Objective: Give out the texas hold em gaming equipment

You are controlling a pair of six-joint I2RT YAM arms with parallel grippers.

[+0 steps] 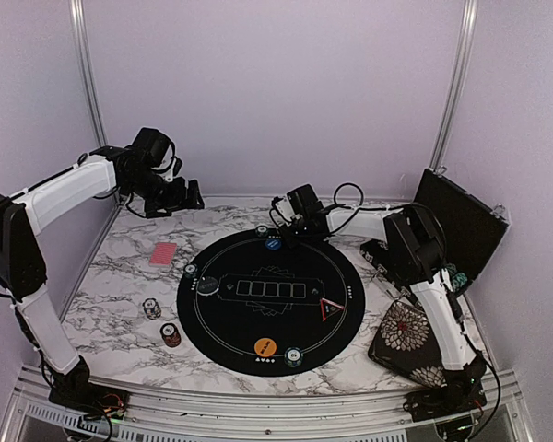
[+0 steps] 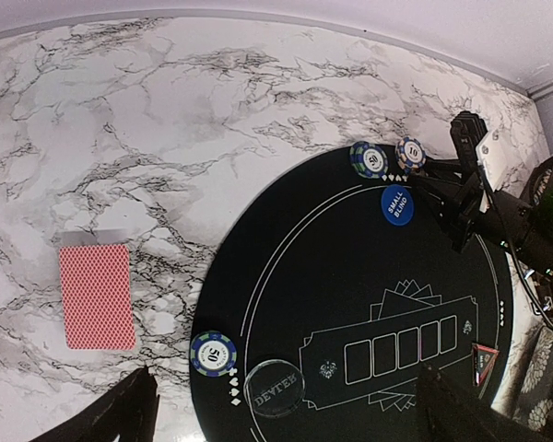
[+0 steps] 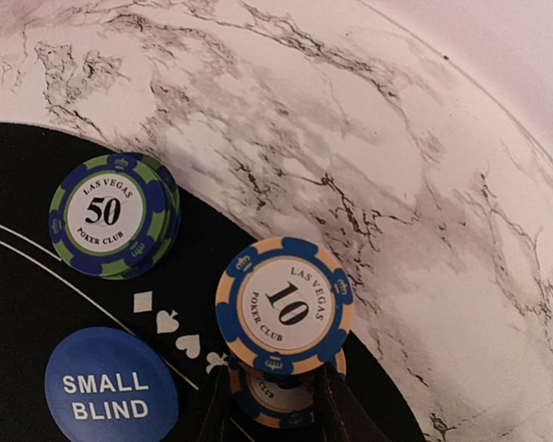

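Note:
My right gripper is shut on a small stack of blue-and-orange 10 chips (image 3: 284,304), at the far edge of the round black mat (image 1: 267,318). The top chip sits offset over a lower one between the dark fingers. To its left stands a stack of green-and-blue 50 chips (image 3: 111,216), with the blue small blind disc (image 3: 111,385) nearer. My left gripper (image 1: 186,198) hangs open at the back left, with nothing between its fingers. Below it, a red-backed card deck (image 2: 97,296) lies on the marble table.
A clear dealer disc (image 2: 274,388), a 50 chip stack (image 2: 213,354), a red triangle marker (image 1: 331,309) and an orange disc (image 1: 264,347) lie on the mat. Two chip stacks, one red (image 1: 170,334), stand off it at left. An open case (image 1: 461,226) and patterned pouch (image 1: 405,341) occupy the right.

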